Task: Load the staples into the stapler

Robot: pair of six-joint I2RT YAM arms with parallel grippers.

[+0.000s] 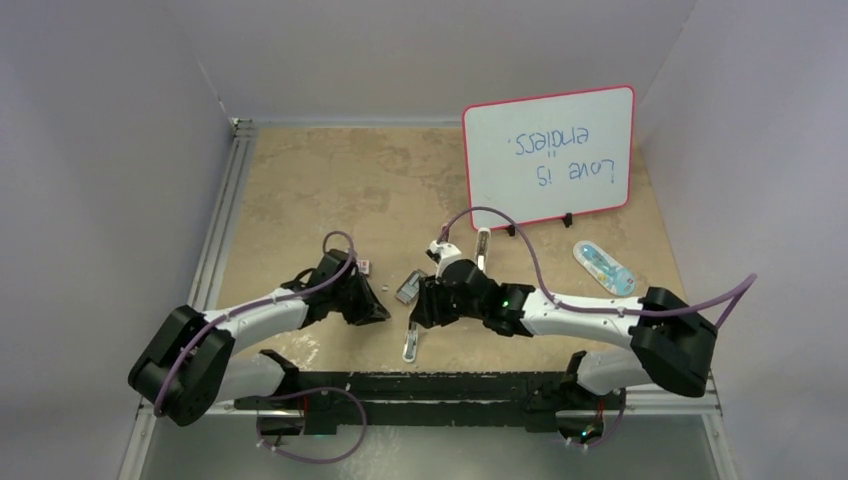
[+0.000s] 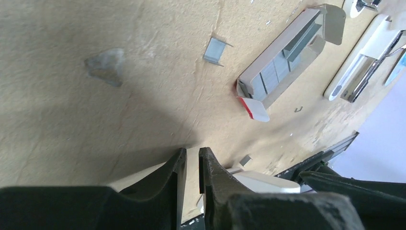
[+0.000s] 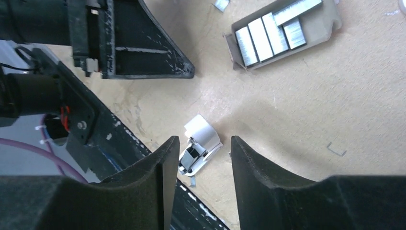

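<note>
A small white stapler (image 1: 410, 347) lies near the table's front edge. In the right wrist view the stapler (image 3: 203, 134) appears beyond my right gripper, which is open and empty; its fingers are wide apart. Left of the stapler, my left gripper is slightly open, nothing showing between its tips. An open box (image 1: 409, 287) holds grey staple strips (image 3: 262, 39), lying behind the grippers. Near that box is a loose short staple piece (image 2: 215, 50). Whether staples sit inside the stapler cannot be told.
Other white staplers (image 1: 482, 247) lie further back, close to the whiteboard (image 1: 550, 155). A blue package (image 1: 604, 268) is at the right. Tiny loose staples (image 3: 336, 150) dot the table. Its back left area is clear.
</note>
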